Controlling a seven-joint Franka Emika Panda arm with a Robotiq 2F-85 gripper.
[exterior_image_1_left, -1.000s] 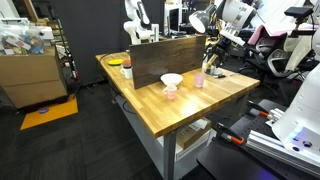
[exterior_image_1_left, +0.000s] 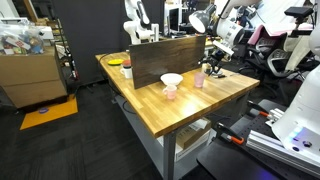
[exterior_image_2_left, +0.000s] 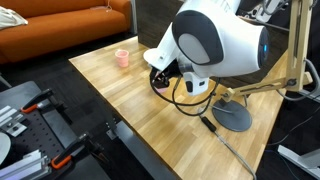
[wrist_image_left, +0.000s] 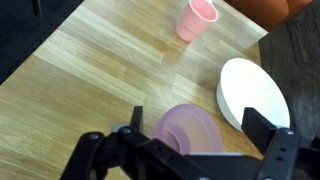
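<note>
In the wrist view, a translucent pink cup (wrist_image_left: 188, 122) is seen from above, between the spread fingers of my gripper, which stands open. The black gripper parts hide the cup's near side. Exterior view 1 has this cup (exterior_image_1_left: 199, 81) upright on the table, with my gripper (exterior_image_1_left: 208, 69) close above and behind it. From exterior view 2, only a bit of the cup (exterior_image_2_left: 163, 92) shows by the gripper (exterior_image_2_left: 160, 76). A second pink cup (wrist_image_left: 200, 14) and a white bowl (wrist_image_left: 248, 92) stand farther off.
Bare wooden table (exterior_image_1_left: 165, 115) lies in front of the cups. An upright dark wooden panel (exterior_image_1_left: 165, 60) borders the bowl's far side. A round grey base (exterior_image_2_left: 233, 115) and a cable or rod (exterior_image_2_left: 230, 148) lie to one side of the arm.
The arm has come down slightly and moved a little closer to the nearer pink cup. Cups and bowl look unmoved.
</note>
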